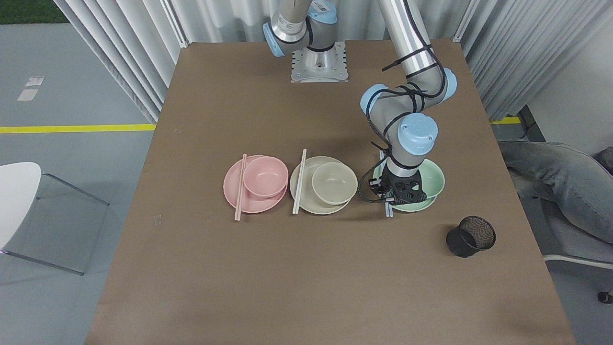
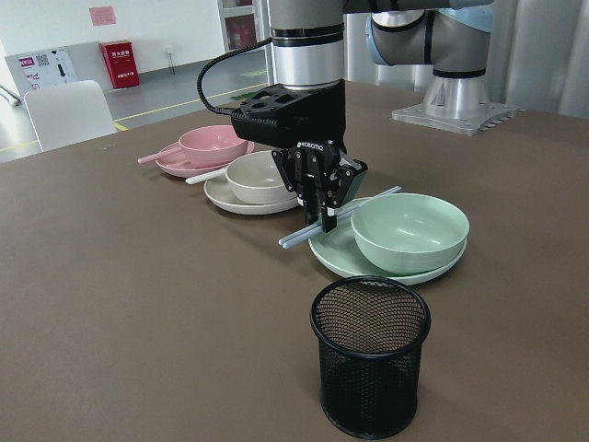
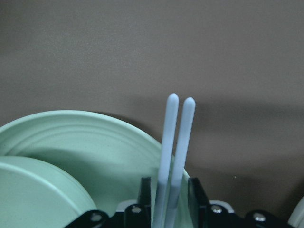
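Note:
My gripper is open, its fingers either side of two light blue chopsticks (image 3: 168, 137) that rest side by side across the rim of the green plate (image 3: 80, 128). The green bowl (image 2: 409, 235) sits on that plate, beside my gripper (image 2: 320, 221); in the front view the arm hides much of both. The cream plate and bowl (image 1: 334, 183) with white chopsticks (image 1: 299, 182) stand to the left, then the pink plate and bowl (image 1: 265, 176) with pink chopsticks (image 1: 240, 188).
A black mesh cup (image 1: 471, 236) stands at the right, nearer the front. The table's front and left are clear. My own arm (image 1: 317, 57) stands at the back, and a person's legs are at the right edge.

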